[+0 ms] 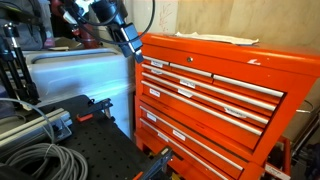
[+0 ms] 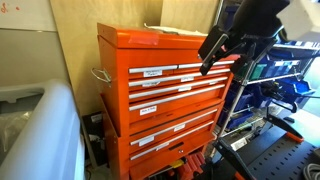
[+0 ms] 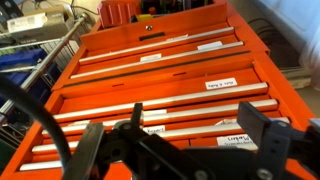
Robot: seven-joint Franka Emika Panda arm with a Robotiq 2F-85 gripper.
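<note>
A red tool chest [image 1: 225,95] has several closed drawers with silver pull strips and white labels. It fills most of the wrist view, where its labels [image 3: 220,84] appear upside down. My gripper [image 1: 136,50] is raised in front of the chest's left part in exterior view 1. In exterior view 2, the gripper [image 2: 208,58] overlaps the chest's upper right. Its dark fingers [image 3: 92,142] stand wide apart in the wrist view, with drawer fronts visible beyond and no object seen between them. Contact with the chest does not show.
A white cloth or paper [image 1: 215,38] lies on top of the chest. The black perforated table [image 1: 105,145] holds a coiled cable [image 1: 45,160]. A black bar-like object [image 1: 157,163] stands near the chest's lower front. Shelving is at the side.
</note>
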